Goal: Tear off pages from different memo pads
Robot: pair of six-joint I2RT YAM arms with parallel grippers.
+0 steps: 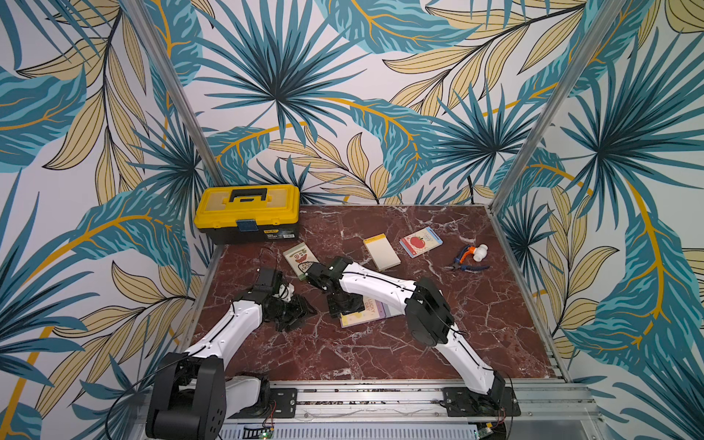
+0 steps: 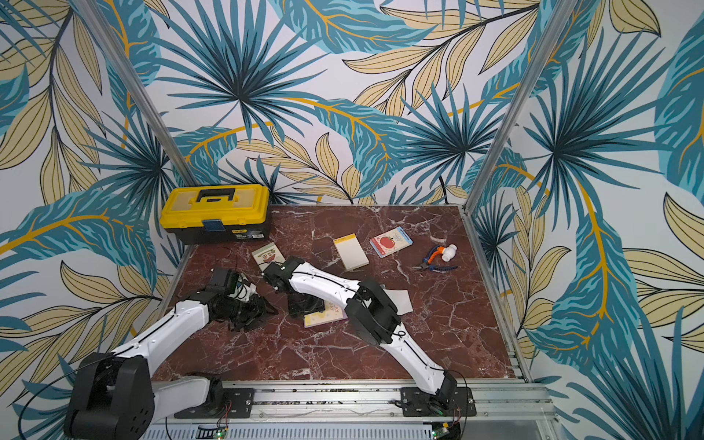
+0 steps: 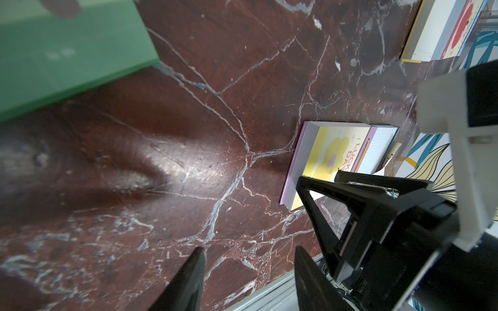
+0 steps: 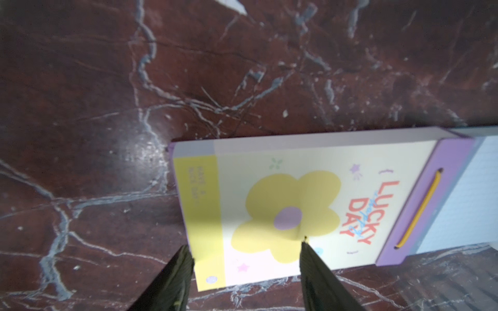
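The "Lucky Day" memo pad (image 4: 321,155), with a yellow flower and a purple binding strip, lies on the table; the right arm partly covers it in both top views. My right gripper stands open over its flower end, nothing held. Pale blue lined paper (image 4: 456,191) extends from the purple binding side; whether it is attached I cannot tell. To the left, my left gripper is open above bare table. A green-edged pad (image 1: 299,258), a cream pad with a yellow band (image 1: 382,252) and a red-fruit pad (image 1: 421,242) lie farther back.
A yellow and black toolbox (image 1: 248,212) occupies the back left corner. Pliers (image 1: 469,267) lie at the right, beside a white and orange item (image 1: 479,253). Bare table shows at front and right. The two grippers stand close together.
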